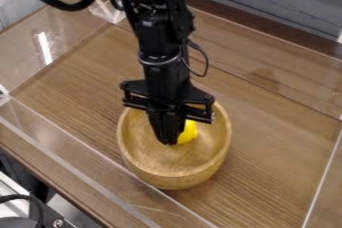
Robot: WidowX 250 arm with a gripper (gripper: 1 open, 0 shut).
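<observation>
My black gripper (167, 122) hangs down into a wooden bowl (171, 172) at the centre of the view, its fingertips over the bowl's left-middle inside. It looks shut. Just right of the fingertips, partly behind them, a small yellow object (189, 132) lies in the bowl; I see nothing clearly held between the fingers.
The wooden table (267, 102) is clear to the right and at the left of the bowl. A pale raised edge runs along the back, and a pale strip with cables lies at the lower left.
</observation>
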